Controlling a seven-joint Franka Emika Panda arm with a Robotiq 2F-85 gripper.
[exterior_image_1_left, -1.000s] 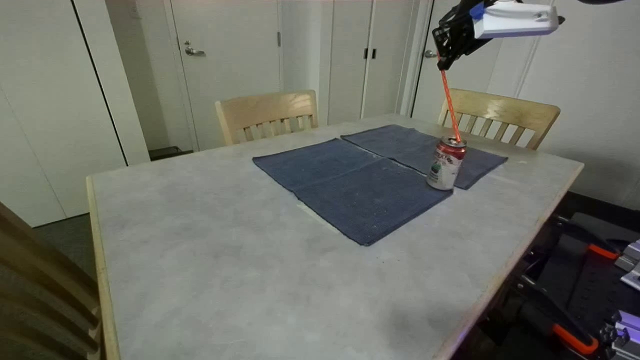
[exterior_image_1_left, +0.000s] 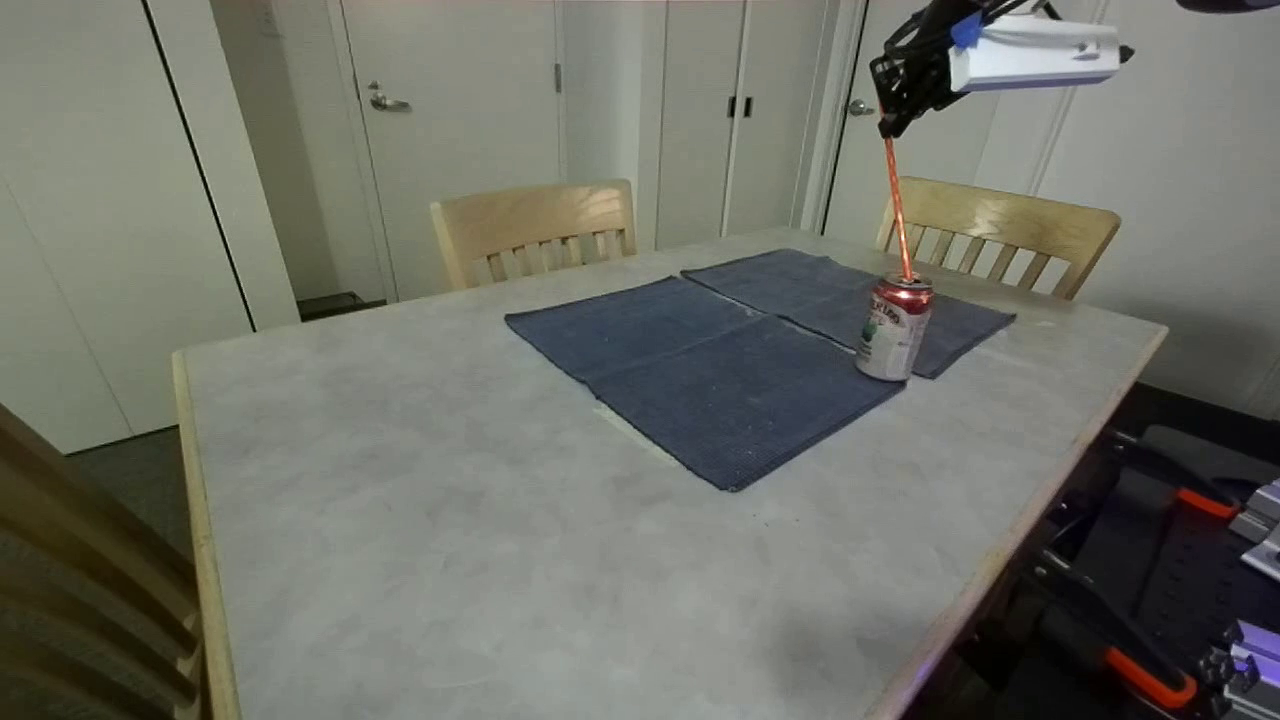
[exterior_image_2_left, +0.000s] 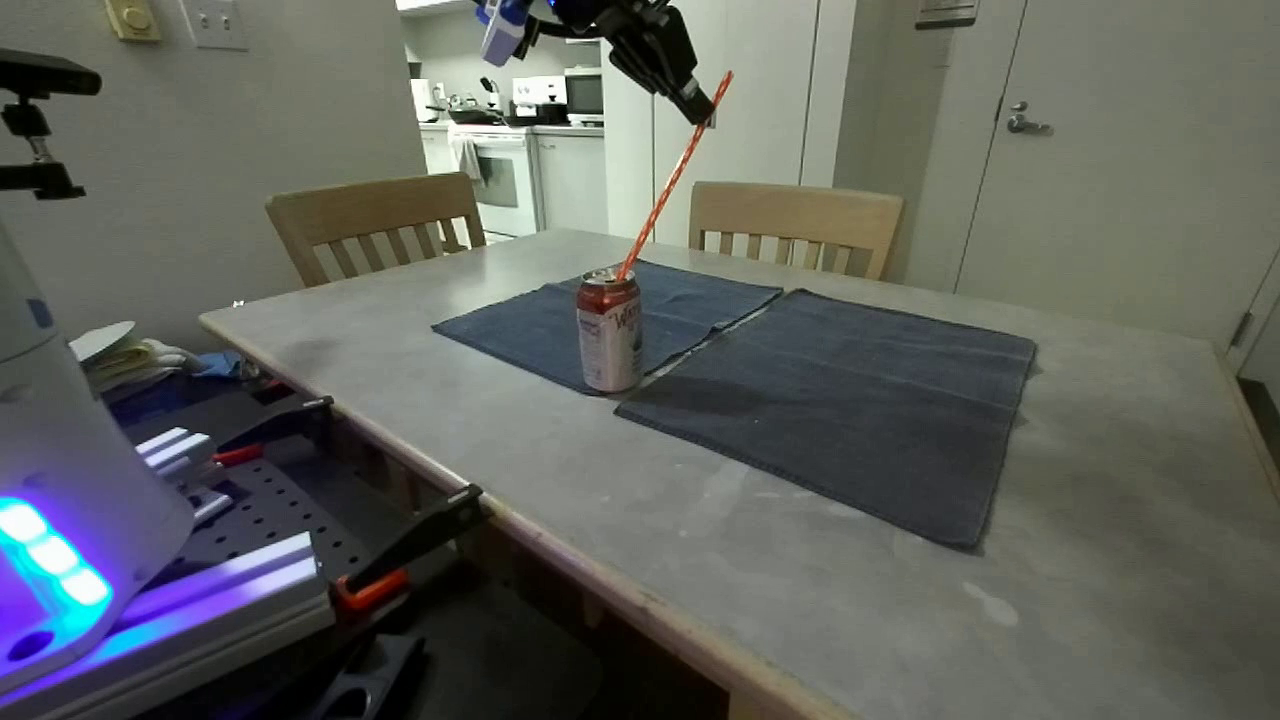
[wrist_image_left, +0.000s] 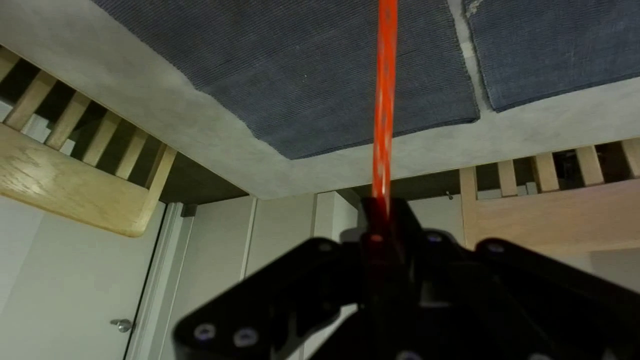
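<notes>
A long red-orange straw (exterior_image_1_left: 897, 204) leans at a tilt, its upper part caught in my gripper (exterior_image_1_left: 887, 121), which is shut on it. In exterior view 2 the lower end of the straw (exterior_image_2_left: 648, 226) meets the top of a red and white can (exterior_image_2_left: 611, 332); whether it is inside the opening, I cannot tell. The can stands upright at the edges of two dark blue cloths. In the wrist view the straw (wrist_image_left: 385, 102) runs up from between the dark fingers, and the can is out of sight there.
One blue cloth (exterior_image_2_left: 852, 396) and a second blue cloth (exterior_image_2_left: 504, 330) lie flat on the grey table (exterior_image_1_left: 480, 528), otherwise bare. Wooden chairs (exterior_image_1_left: 540, 228) stand around it. Clamps and metal rails (exterior_image_2_left: 252, 600) sit along one side, by the robot's base.
My gripper has tilted slightly in exterior view 1, still holding the straw's upper end. The straw's lower end and the can have also moved a little, and the can appears turned.
</notes>
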